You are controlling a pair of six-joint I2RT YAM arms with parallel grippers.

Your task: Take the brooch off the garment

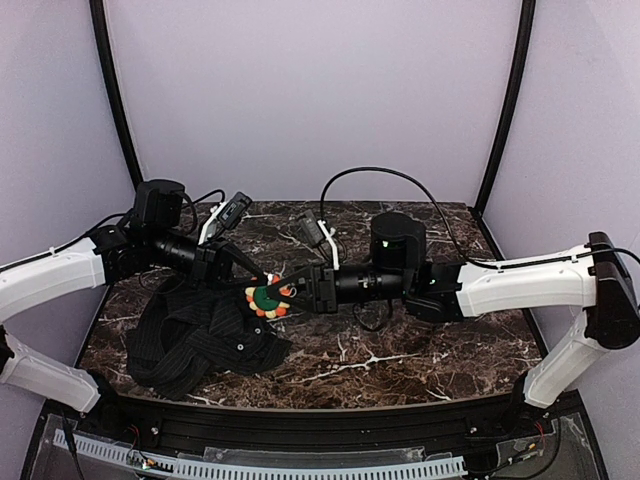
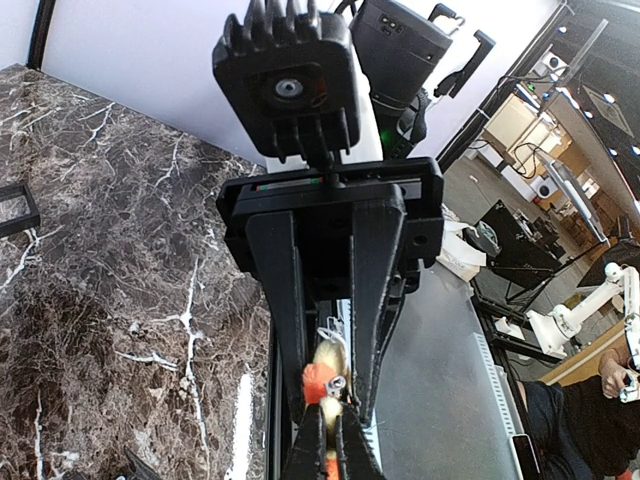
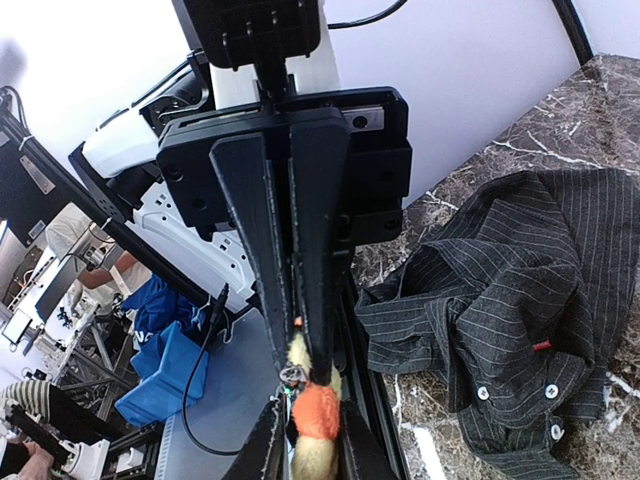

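Observation:
A felt flower brooch [image 1: 266,300], green with orange and yellow petals, is held up at my grippers, its silver pin visible edge-on in both wrist views. My right gripper [image 1: 291,284] is shut on the brooch. My left gripper [image 1: 262,277] meets it from the left and is shut at the brooch's upper edge; whether anything is between its fingers is hard to see. The dark pinstriped garment [image 3: 510,290] lies crumpled on the marble table to the left, below the left arm, with white buttons showing.
The marble tabletop [image 1: 420,360] is bare at the front right, but a small black frame lies behind the right arm. Side walls and a back wall bound it, with a metal rail [image 1: 260,468] along the front.

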